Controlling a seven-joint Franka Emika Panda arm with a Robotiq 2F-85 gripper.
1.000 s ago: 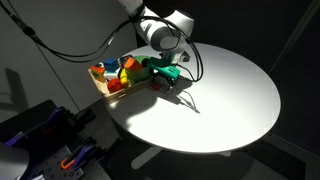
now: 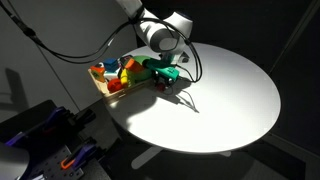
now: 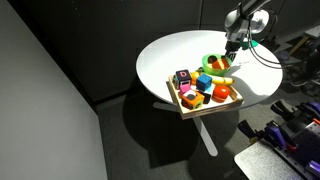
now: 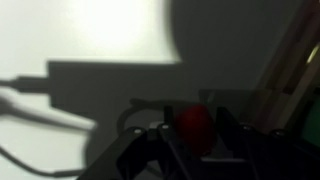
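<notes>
A small red object (image 4: 196, 128) shows at the bottom of the wrist view, between the dark fingers of my gripper. The fingers stand close on both sides of it; whether they press on it is too dark to tell. In exterior view 1 my gripper (image 2: 160, 84) points down at the white table, just beside the wooden tray, with a bit of red at its tips. In exterior view 2 the arm (image 3: 240, 28) stands at the far side of the table, beyond the green bowl (image 3: 208, 70), and its fingertips are hard to make out.
A wooden tray (image 3: 212, 111) holds several colourful toys, among them an orange-and-blue block (image 3: 193, 99) and a red piece (image 3: 221, 93). Its edge (image 4: 290, 62) lies at the right of the wrist view. The white table (image 2: 225, 95) is bare on the other side.
The arm stays almost in place over the same spot beside the tray, with at most a slight shift at the fingertips. The tray and its toys have not moved.
</notes>
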